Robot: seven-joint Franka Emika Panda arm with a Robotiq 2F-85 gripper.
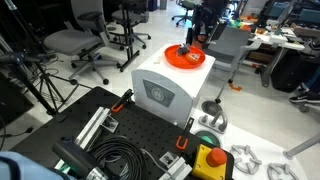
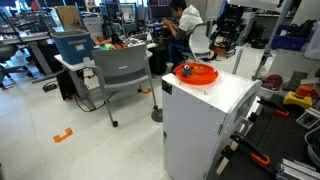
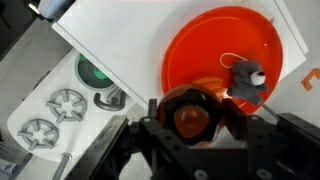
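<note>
In the wrist view, my gripper is shut on a round, glossy brown-orange object (image 3: 191, 122), its dark fingers on either side. What the object is I cannot tell. Behind it lies a red-orange plate (image 3: 205, 48), partly covered by the held object. A small grey toy-like thing (image 3: 247, 78) with a light string rests on that plate. From outside, the gripper (image 1: 203, 38) hangs above the plate (image 1: 176, 59), which sits on top of a white cabinet; the held object is too small to make out there.
The white cabinet top (image 2: 228, 90) has bare room beside the plate. A grey chair (image 2: 122, 73) stands close by. On the lower worktop are stove burners (image 3: 68, 102), a green round item (image 3: 92, 70) and a red button on a yellow box (image 1: 211, 162).
</note>
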